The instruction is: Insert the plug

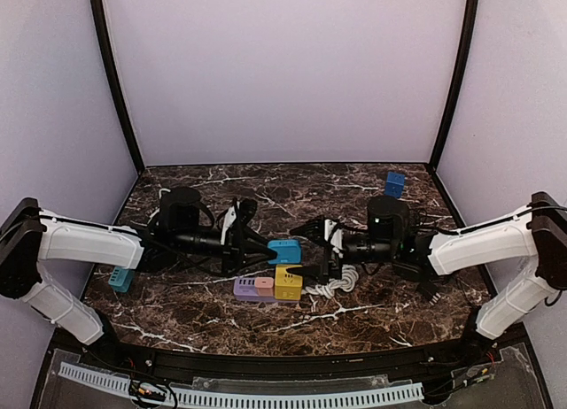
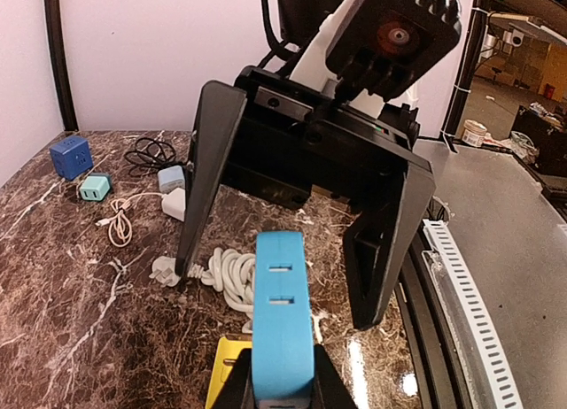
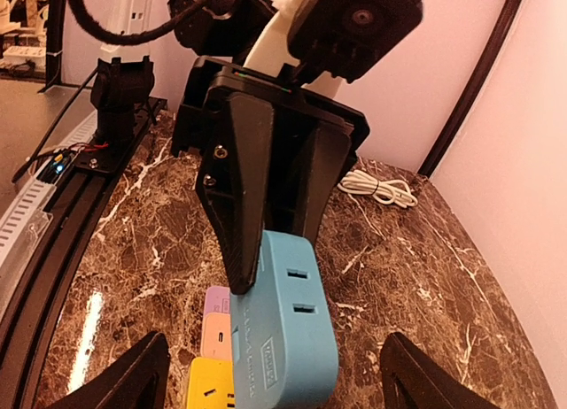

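Observation:
A light blue socket block (image 1: pixel 284 250) is held in the air by my left gripper, shut on its end, as the right wrist view shows. Its slotted face (image 2: pixel 282 320) shows in the left wrist view. Just to its right, my right gripper stands open, fingers either side of the block with space around it. Below lie a yellow block (image 1: pixel 288 285) and a purple and pink block (image 1: pixel 252 289). A white plug on a coiled cord (image 2: pixel 166 270) lies on the marble table to the right of the held block.
A dark blue cube (image 1: pixel 395 183) stands at back right, with a small mint block (image 2: pixel 95 186), white adapters (image 2: pixel 174 204) and cables near it. Another blue block (image 1: pixel 120 279) lies at far left. The back middle of the table is clear.

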